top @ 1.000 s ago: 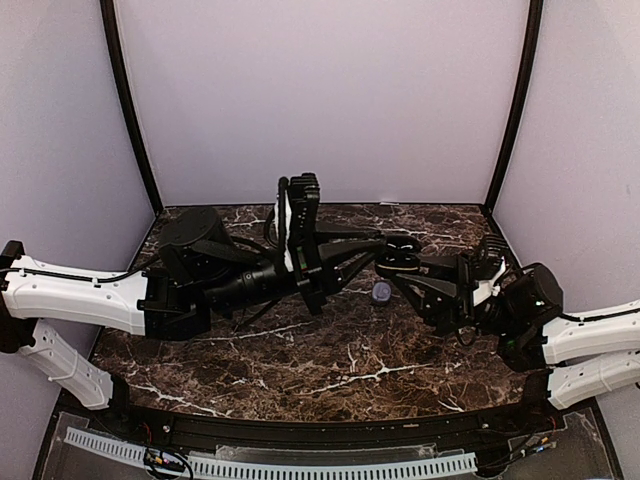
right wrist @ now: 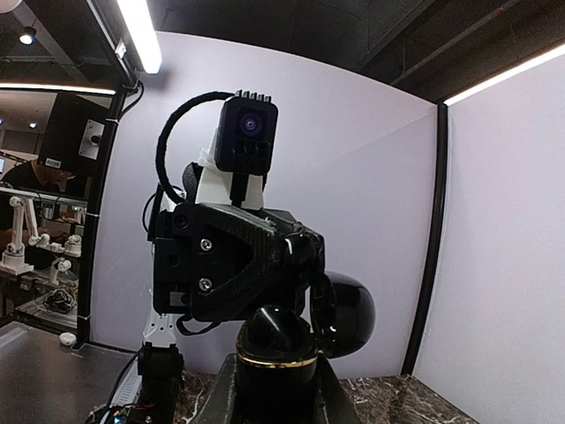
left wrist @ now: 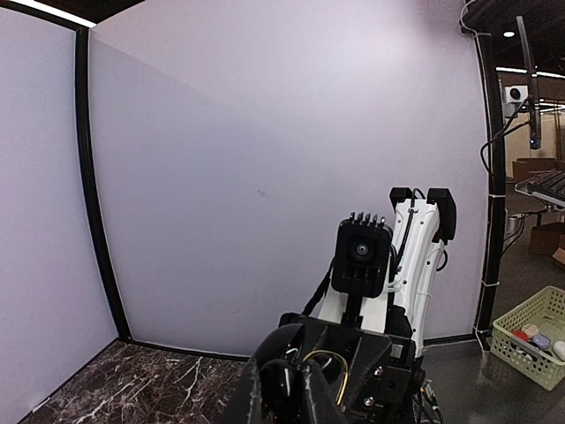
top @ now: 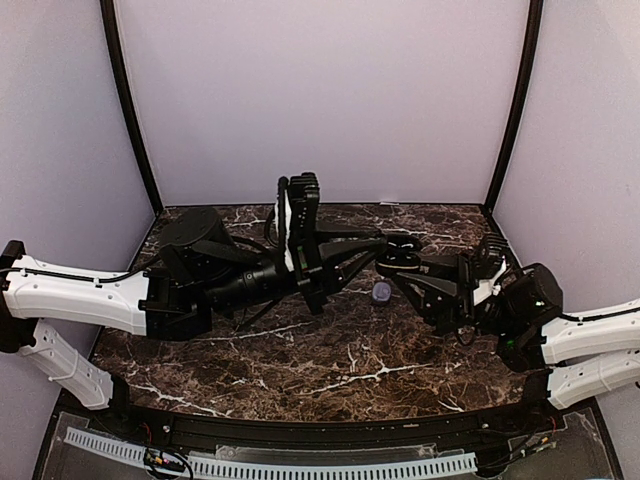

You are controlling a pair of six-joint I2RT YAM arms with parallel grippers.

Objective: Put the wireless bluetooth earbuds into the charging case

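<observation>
A glossy black charging case (top: 398,263) with a thin gold rim is held above the table, its rounded lid (right wrist: 347,314) raised. My right gripper is shut on its lower body. From the other side my left gripper (top: 381,245) reaches in, its fingertips right at the case. In the left wrist view the left fingers (left wrist: 254,396) stand somewhat apart, and a shiny dark rounded shape (left wrist: 281,382) shows between them. Whether that is an earbud or part of the case cannot be told. No earbud can be made out clearly in any view.
A small grey-purple object (top: 381,292) lies on the brown marbled table (top: 340,370) below the grippers. Around it the table is clear. A yellowish basket (left wrist: 534,340) with several small items stands outside the work area.
The case in my right gripper has shifted very slightly. Otherwise both arms hold nearly the same pose, and the small object on the table has not moved.
</observation>
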